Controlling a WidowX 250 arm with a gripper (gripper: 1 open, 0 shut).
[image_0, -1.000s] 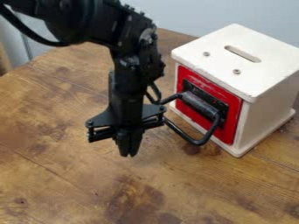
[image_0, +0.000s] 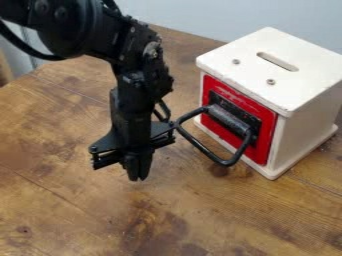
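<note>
My black gripper (image_0: 136, 164) hangs low over the wooden table, pointing down, shut with nothing visible between its fingers. It is left of a white wooden box (image_0: 281, 70) with a red front panel (image_0: 262, 145). A black U-shaped handle (image_0: 221, 158) juts out from that panel toward my gripper, around a dark rectangular part (image_0: 227, 118) set in the red front. Whether the handle touches the gripper's body is hard to tell.
The wooden table (image_0: 80, 215) is clear on the left and in the foreground. A pale wall (image_0: 214, 15) stands behind the box.
My gripper has moved a little to the left, away from the box's front. The box looks unmoved.
</note>
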